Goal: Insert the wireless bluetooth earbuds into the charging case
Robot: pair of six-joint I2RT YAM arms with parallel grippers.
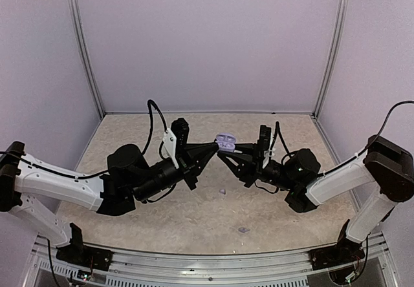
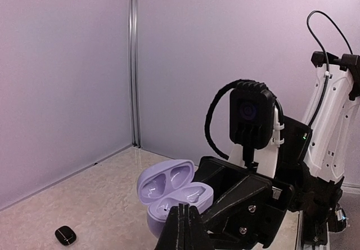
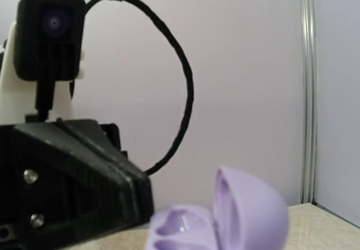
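A lilac charging case (image 1: 226,142) with its lid raised is held up above the table by my right gripper (image 1: 223,152), which is shut on it. Its two cavities show in the left wrist view (image 2: 177,199) and right wrist view (image 3: 250,210). My left gripper (image 1: 213,146) is right beside the case; in the left wrist view its fingertips (image 2: 183,216) are together in front of the case. Whatever is between them is hidden, and I cannot tell whether an earbud is there.
A small black oval object (image 2: 65,235) lies on the table in the left wrist view. The table (image 1: 162,229) around both arms is mostly clear, bounded by pale walls.
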